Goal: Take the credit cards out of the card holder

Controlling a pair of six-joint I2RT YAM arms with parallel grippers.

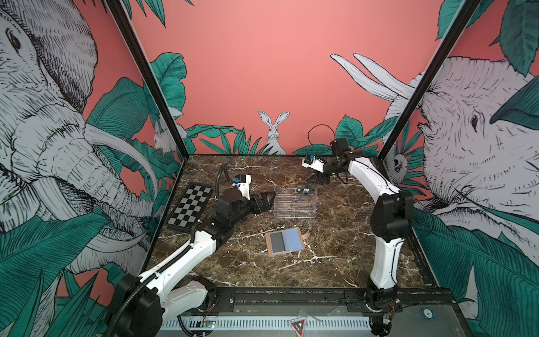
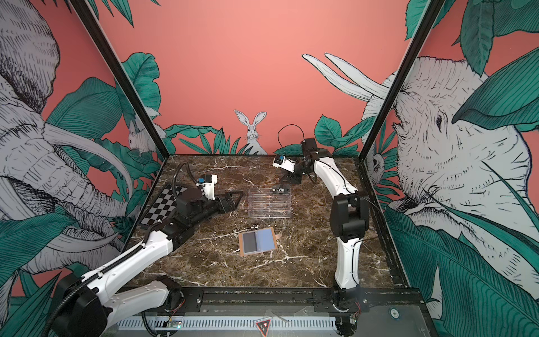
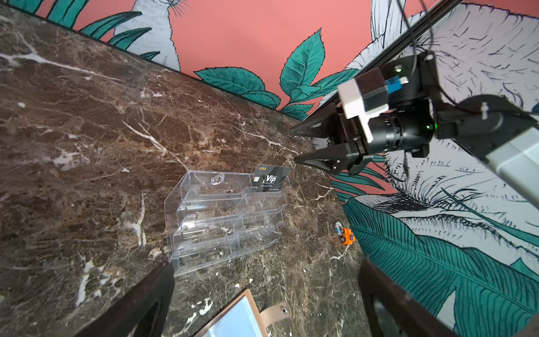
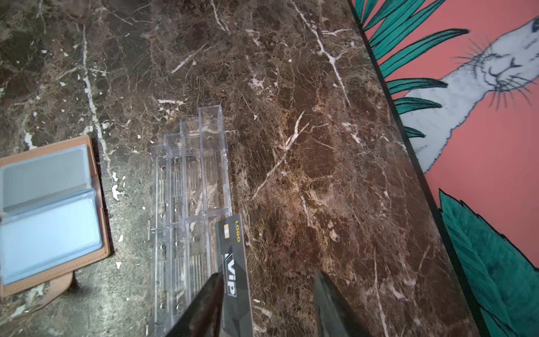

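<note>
The dark "Vip" card (image 3: pixel 270 178) stands in a rear compartment of the clear stepped holder (image 1: pixel 280 209), at its right end. No other card shows in that holder. My right gripper is behind the card and apart from it, fingers spread, with nothing between them. At the holder's left side my left gripper (image 1: pixel 271 200) stands open and empty. In front of the holder lies a flat tan wallet (image 4: pixel 106 241), spread open, with a grey and a pale blue pocket panel; whether cards sit inside those panels, I cannot tell.
A black-and-white checkered board (image 1: pixel 189 207) lies at the left edge of the table. Far right in the left wrist view sits a small orange toy (image 3: pixel 346 235). Bare marble surrounds the wallet and the holder's right side.
</note>
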